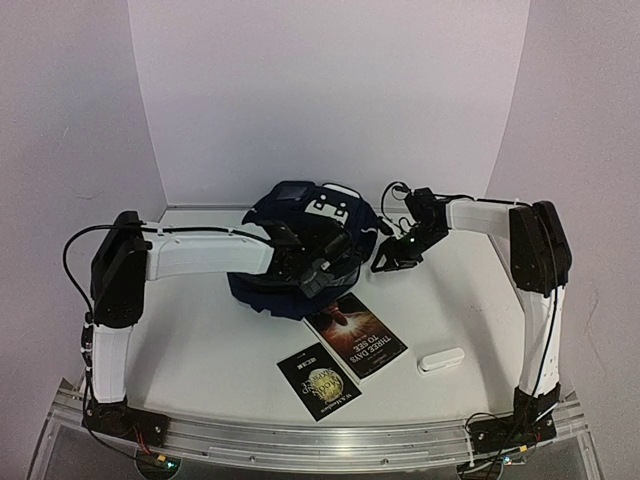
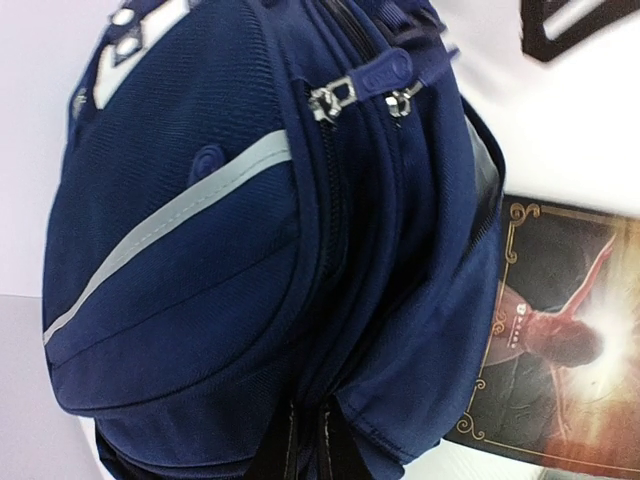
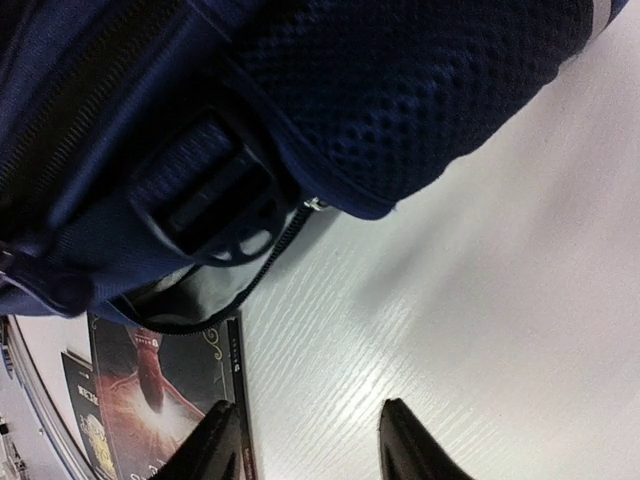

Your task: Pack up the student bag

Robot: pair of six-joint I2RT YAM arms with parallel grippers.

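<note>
A navy backpack [image 1: 300,200] lies at the back of the table, its pockets and zip pullers close up in the left wrist view. My left gripper is low against the bag's zipped folds; I cannot tell whether it is shut or gripping fabric. To the right of the bag, my right gripper stands open over white table, nothing between its fingers. In front of the bag lie a "Three Days to See" book [image 1: 355,335], a smaller black book [image 1: 318,381] and a white case [image 1: 441,361].
The white table [image 1: 195,340] has clear room at the left and at the right around the case. Grey walls stand at the back and both sides, and a metal rail runs along the front edge.
</note>
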